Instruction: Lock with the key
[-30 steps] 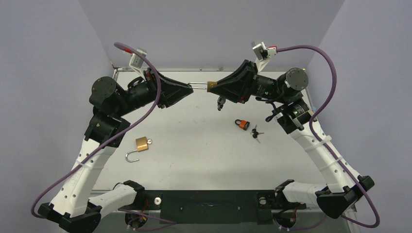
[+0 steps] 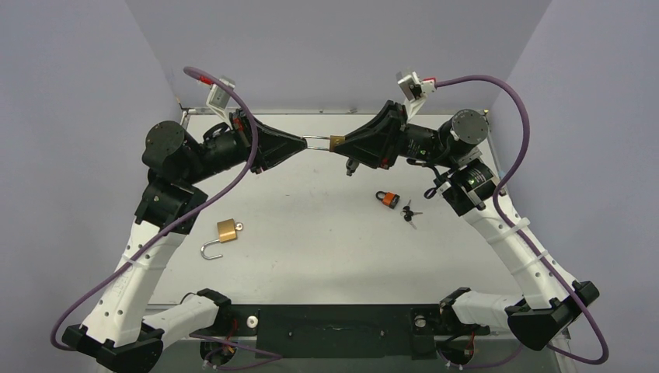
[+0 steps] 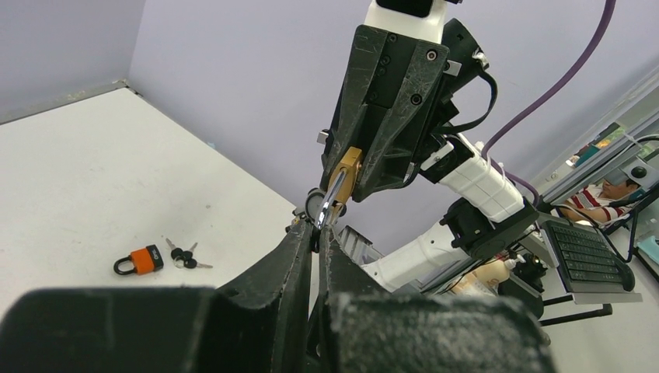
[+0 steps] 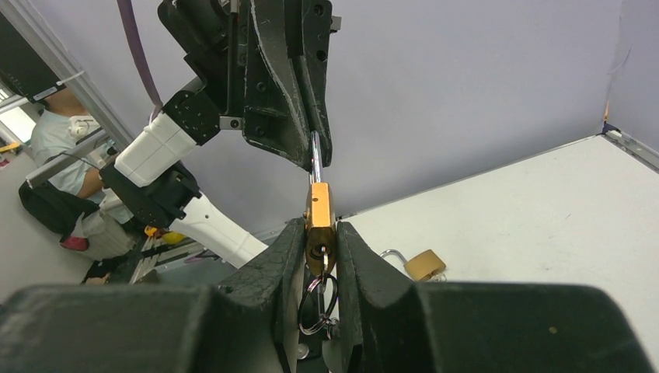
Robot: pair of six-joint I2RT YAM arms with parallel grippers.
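A brass padlock [image 2: 337, 143] with a long silver shackle hangs in the air between the two arms. My right gripper is shut on its brass body, and a key with a ring [image 4: 318, 305] sticks out of the keyhole underneath. The curved end of the shackle [image 3: 330, 202] lies between the fingers of my left gripper, which is shut on it. From above, the shackle runs sideways from the body to the left fingertips. Whether its free leg sits in the body cannot be made out.
On the white table [image 2: 311, 233] lie an orange padlock [image 2: 388, 199] and a bunch of keys [image 2: 409, 214] at the right. Another brass padlock [image 2: 227, 230], its shackle swung out, lies at the left. The table's middle is clear.
My right gripper has shifted slightly with the padlock, lining the shackle up with the left fingertips.
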